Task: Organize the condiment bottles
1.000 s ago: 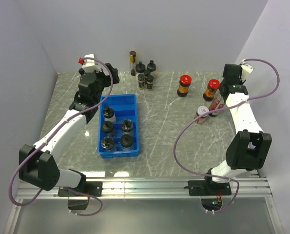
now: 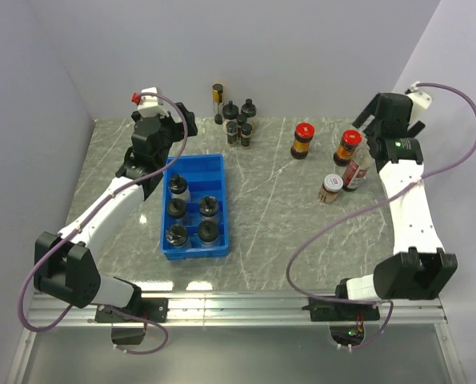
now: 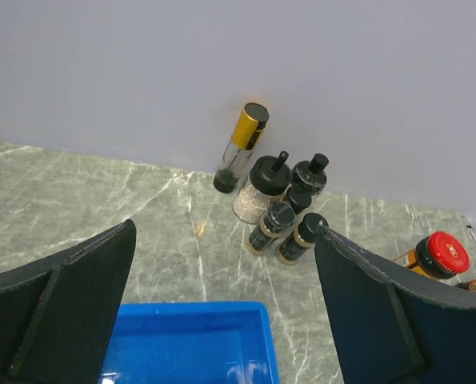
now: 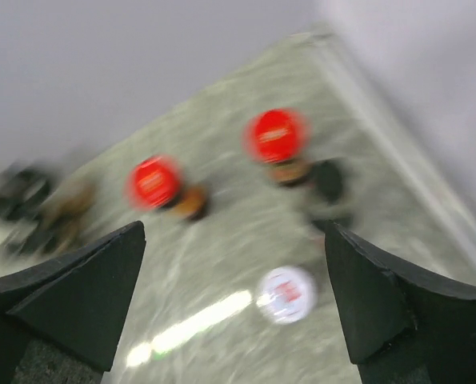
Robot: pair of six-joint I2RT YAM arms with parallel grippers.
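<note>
Several dark-capped bottles (image 2: pixel 208 232) stand in the front part of the blue bin (image 2: pixel 225 192); its back part is empty. Red-lidded jars (image 2: pixel 302 141), a white-lidded jar (image 2: pixel 331 188) and a clear bottle with a red label (image 2: pixel 356 170) stand on the right of the table. My left gripper is open above the bin's far end, facing the back wall, with nothing between its fingers. Raised over the back right, my right gripper is also open and empty. Its wrist view is blurred, with the white-lidded jar (image 4: pixel 286 295) in view between its fingers.
Against the back wall stands a tight cluster of small dark-topped bottles (image 2: pixel 242 128), with a taller yellow-banded bottle (image 2: pixel 218 104) beside it. The middle of the marble table (image 2: pixel 266 216) is clear. A wall (image 2: pixel 458 160) rises close behind the right arm.
My right gripper has opened wide and lifted, shifting to the right, clear of the red-label bottle. That bottle stays standing near the red-lidded jar. The left arm has barely moved.
</note>
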